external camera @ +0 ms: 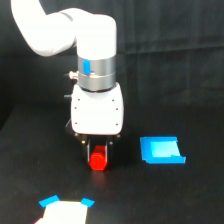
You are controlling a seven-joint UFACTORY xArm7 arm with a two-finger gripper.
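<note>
A small red object is low in the middle of the view, between the dark fingers of my gripper. The white hand points straight down at it, and the fingers press in close on both sides, shut on it. Its upper part is partly covered by the hand and fingers. Whether it still touches the black table cannot be made out.
To the right lies a pale blue square edged with brighter blue tape. A white patch with blue corners and a red mark sits at the lower left edge. The black surface around is otherwise clear.
</note>
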